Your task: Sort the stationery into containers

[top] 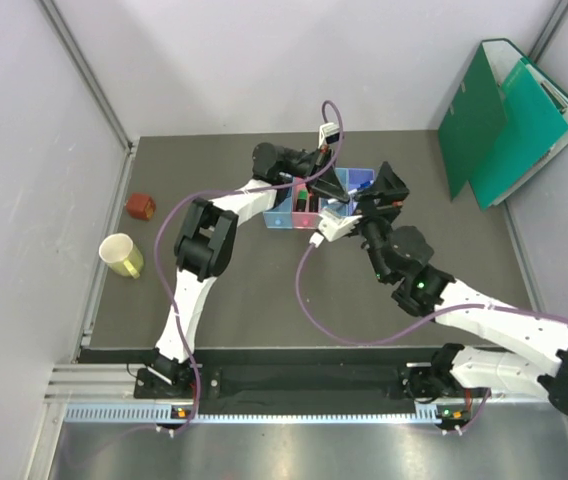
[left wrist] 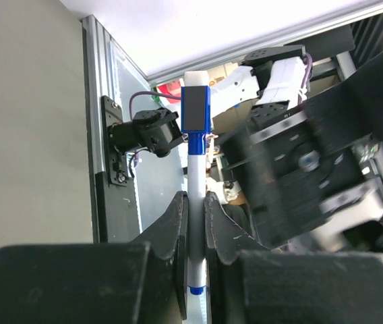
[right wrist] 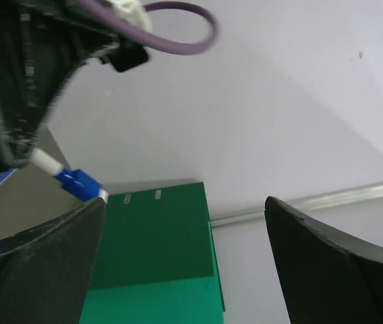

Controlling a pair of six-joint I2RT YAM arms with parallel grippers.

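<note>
My left gripper is shut on a white pen with blue cap [left wrist: 197, 175], held upright in the left wrist view. In the top view it sits over the divided pink and blue container [top: 276, 220], partly hiding it. My right gripper is open, close to the left one over the container's right part; in the right wrist view the blurred pen [right wrist: 77, 181] shows beyond its left finger, not between the fingers.
Green binders [top: 504, 130] stand at the back right. A wooden block [top: 140, 206] and a cream mug [top: 121, 255] are at the left. The front middle of the table [top: 244, 300] is clear.
</note>
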